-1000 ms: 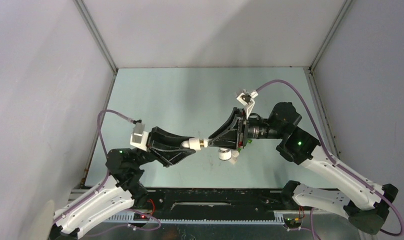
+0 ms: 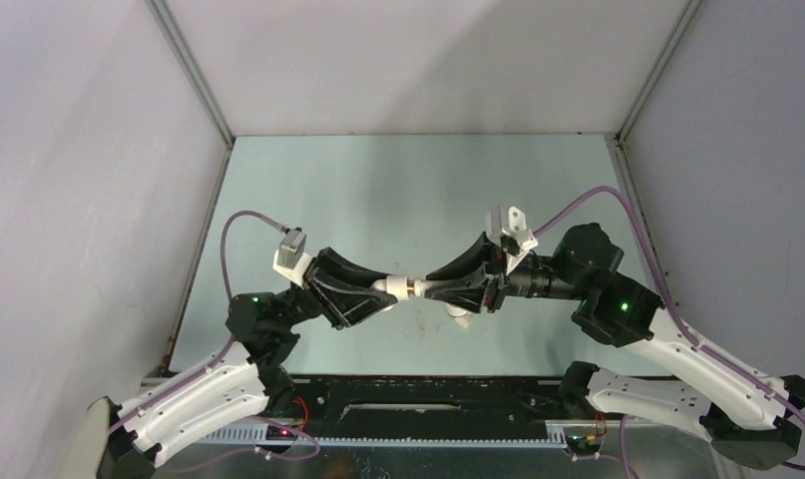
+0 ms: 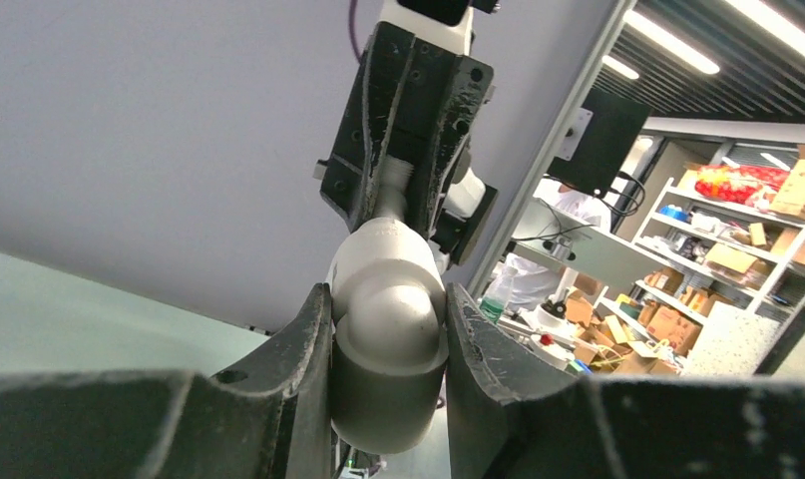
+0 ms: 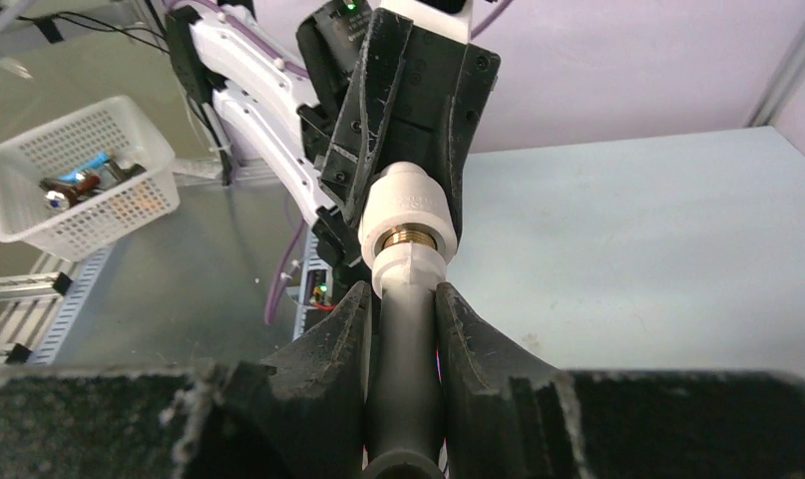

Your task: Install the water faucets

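Observation:
In the top view my left gripper (image 2: 389,286) is shut on a rounded white fitting (image 2: 400,287), which fills the space between its dark fingers. A brass threaded end (image 4: 410,238) of the fitting meets the white pipe (image 4: 406,274) in line with it; some thread still shows at the joint. My right gripper has its fingers on both sides of this pipe. A thin dark gap shows along one side, and whether the pads press on it is unclear. Below the right fingers a pale piece (image 2: 460,313) is partly hidden.
The pale green tabletop (image 2: 398,200) is clear behind the arms. White walls stand at both sides and the back. A white basket (image 4: 84,140) with several metal parts sits off to one side in the right wrist view.
Over the last second the right wrist has turned and shifted slightly, and the left wrist has tilted. The two parts remain end to end; less of the pale piece shows below the right gripper.

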